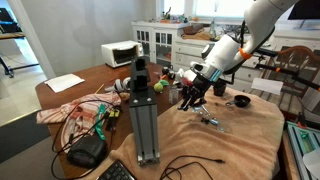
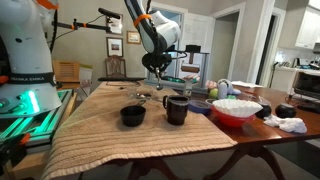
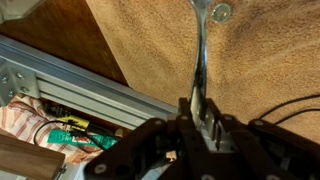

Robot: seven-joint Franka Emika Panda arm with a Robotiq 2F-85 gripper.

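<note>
A long, shiny metal utensil (image 3: pixel 201 40) runs up from between my fingers in the wrist view, its far end cut off by the top edge. My gripper is shut on its near end. From outside, the black gripper (image 1: pixel 187 101) is above the tan cloth (image 1: pixel 235 140), close to some metal items. The other exterior view has the gripper (image 2: pixel 157 73) over the far part of the cloth. The utensil's kind is unclear.
A tall grey metal post (image 1: pixel 144 125) rises left of the arm. A dark mug (image 2: pixel 177 110) and a black bowl (image 2: pixel 133 116) sit on the cloth, and a red bowl (image 2: pixel 235 112) is beyond its edge. Cables (image 1: pixel 195 160) lie at the front.
</note>
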